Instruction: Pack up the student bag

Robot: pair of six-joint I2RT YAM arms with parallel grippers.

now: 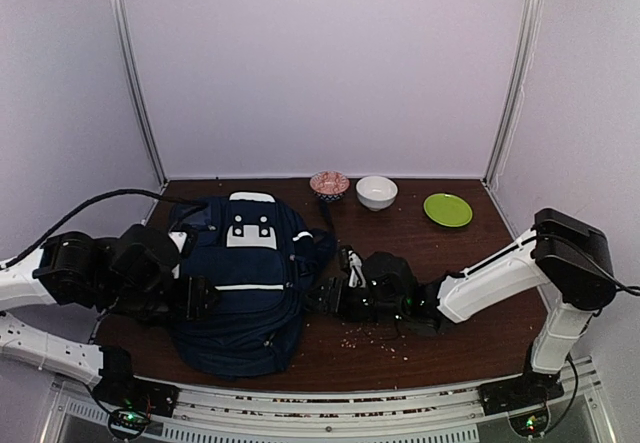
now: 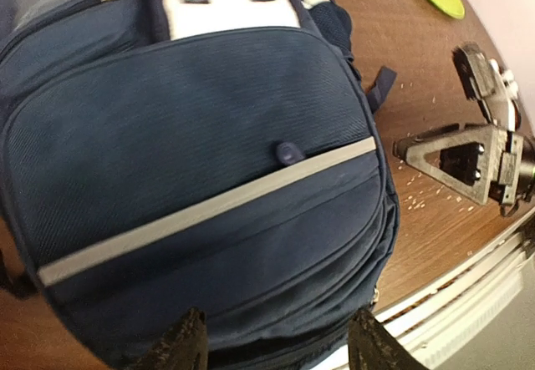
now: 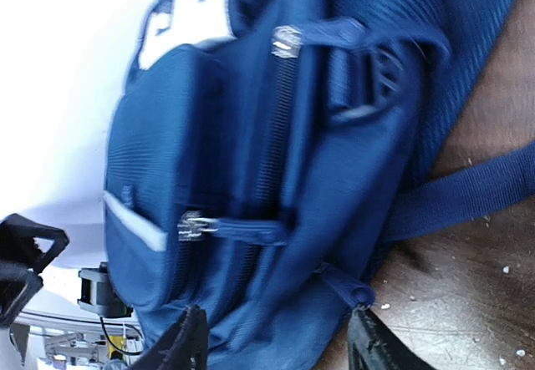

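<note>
A navy backpack (image 1: 240,263) with a white patch and a pale stripe lies flat on the left half of the table. Over its front, left of centre in the top view, hangs my left gripper (image 1: 203,298); in the left wrist view its fingers (image 2: 185,345) are spread, nothing between them. My right gripper (image 1: 318,296) is at the bag's right side, its fingers (image 3: 191,341) apart. In the right wrist view two zipper pulls, an upper one (image 3: 330,33) and a lower one (image 3: 242,230), show on the bag's side, beyond the fingertips. Neither gripper holds anything.
A red-patterned bowl (image 1: 329,184), a white bowl (image 1: 377,192) and a green plate (image 1: 447,210) stand along the back of the table. A loose strap (image 3: 468,190) stretches out from the bag's right side. Light crumbs (image 1: 375,339) dot the front of the table.
</note>
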